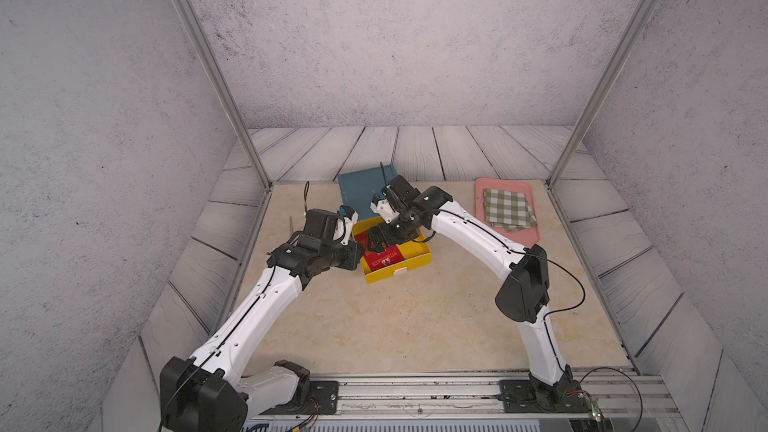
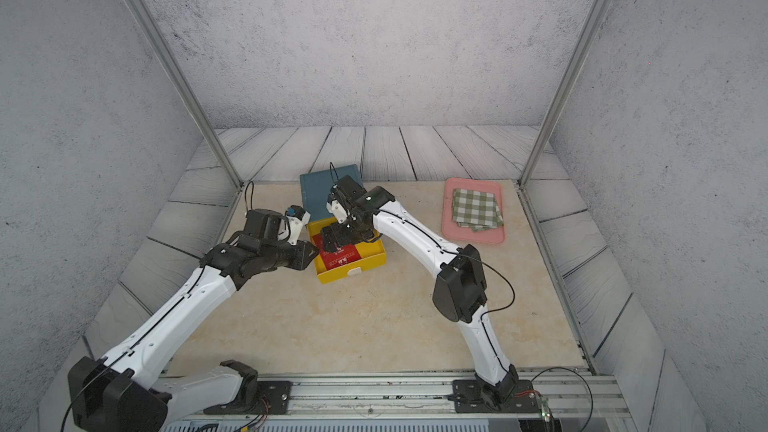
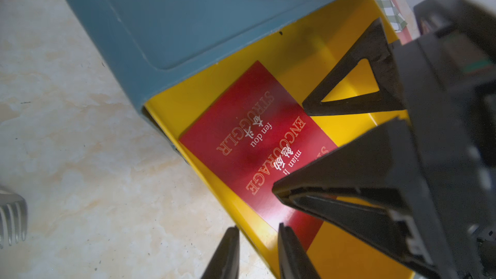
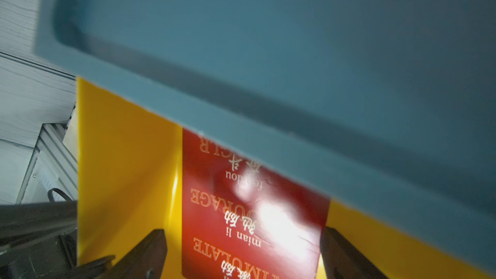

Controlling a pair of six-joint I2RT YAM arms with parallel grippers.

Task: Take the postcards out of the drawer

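Red postcards [image 3: 258, 139] with gold and white lettering lie inside the yellow drawer [image 1: 417, 265], which stands out from under the blue-grey cabinet top [image 3: 196, 15]. At the drawer's left side, my left gripper is shut on the yellow side wall, which runs between its fingers. Above the cards, my right gripper stands open, one finger [image 4: 147, 253] to each side of the red stack. In the left wrist view its black fingers [image 3: 346, 168] reach over the cards from the right; whether they touch them I cannot tell. How many cards there are is hidden.
A pink tray [image 1: 528, 236] with a folded green checked cloth [image 1: 508, 209] sits at the back right. Left of the drawer lies a fork [image 3: 13, 217]. The table in front of the drawer is clear. Both grippers are close together over the drawer.
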